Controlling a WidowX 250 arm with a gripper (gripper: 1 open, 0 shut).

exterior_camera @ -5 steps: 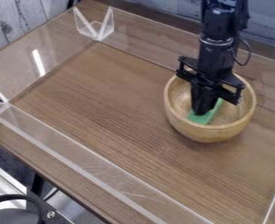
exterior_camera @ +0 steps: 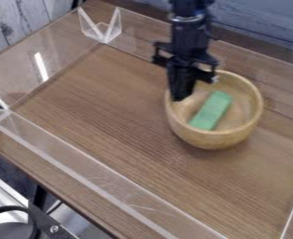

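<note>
My gripper (exterior_camera: 179, 82) is black and blurred, at the upper-left rim of a round wooden bowl (exterior_camera: 230, 135), its arm reaching down from the top centre. The fingertips are too blurred to show whether they are apart or together. A green block (exterior_camera: 210, 111) lies inside the bowl, to the lower right of my gripper and apart from it.
A small clear V-shaped object (exterior_camera: 102, 25) stands at the back left of the wooden table (exterior_camera: 80, 121). A dark curved object (exterior_camera: 15, 215) is at the lower-left corner. The middle and left of the table are otherwise clear.
My gripper has moved left from over the middle and back of the bowl to its left rim, away from the green block. The bowl has shifted slightly left.
</note>
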